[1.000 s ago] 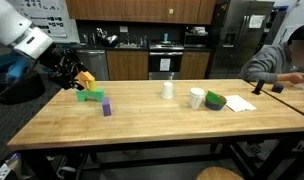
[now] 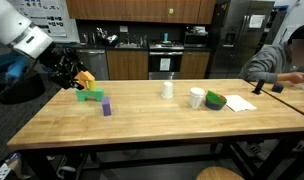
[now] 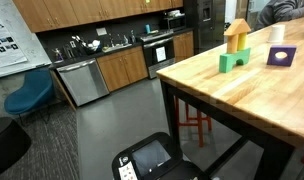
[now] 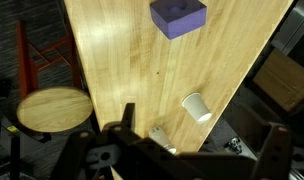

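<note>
A purple block [image 2: 106,106] stands on the wooden table [image 2: 152,127]; another view shows a notch in the purple block [image 3: 281,55]. Left of it is a green block [image 2: 89,95], and an orange-yellow piece [image 2: 84,79] appears above that. From the second exterior view, the green block [image 3: 234,60] sits beneath a yellow column with an orange pointed top [image 3: 237,34]. My gripper [image 2: 68,80] is over the table's left end, near these pieces. In the wrist view its dark fingers [image 4: 119,133] are wide apart, with no object gripped, and the purple block [image 4: 178,15] is at the top.
White cups [image 2: 167,89] [image 2: 196,98], a green bowl [image 2: 215,101] and a paper [image 2: 238,103] occupy the table's far right part. Someone [image 2: 289,65] is at the right end. The front middle of the table is bare. A round stool [image 4: 54,110] stands below the edge.
</note>
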